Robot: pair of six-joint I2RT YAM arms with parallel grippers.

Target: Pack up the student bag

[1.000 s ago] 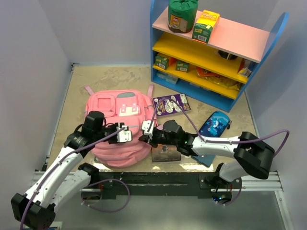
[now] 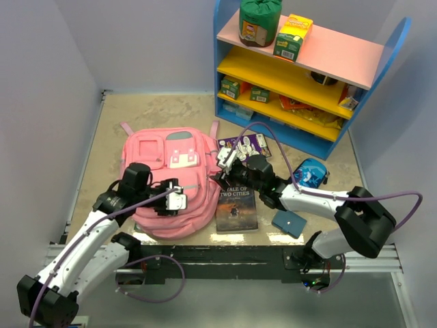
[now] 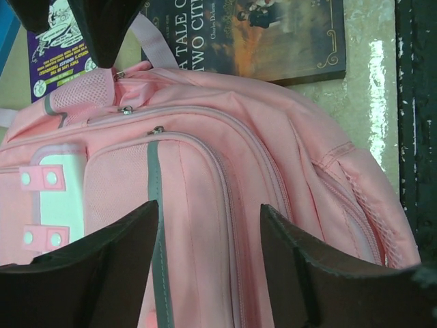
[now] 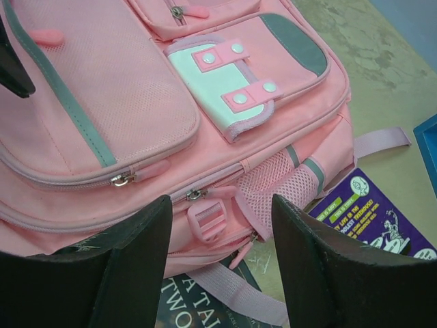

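Observation:
The pink backpack (image 2: 167, 174) lies flat on the table at the left, its zippers closed where they show. Over its front part hangs my left gripper, open and empty, with pink fabric visible between its fingers. My right gripper is open as well, above the bag's right side, where a zipper pull (image 4: 212, 193) and a small pink loop (image 4: 207, 220) show between its fingers. A dark book titled A Tale of Two Cities (image 2: 237, 208) lies right of the bag, partly under the right arm. A purple book (image 2: 256, 146) lies behind it.
A blue pencil case (image 2: 311, 173) and a dark blue notebook (image 2: 289, 223) lie at the right. The blue shelf unit (image 2: 328, 142) with yellow boards stands at the back right. Bare table (image 2: 164, 109) shows behind the bag.
My right gripper has moved from over the bag's front right toward the back and slightly right, uncovering more of the dark book. The left arm has shifted only slightly; the bag stays put.

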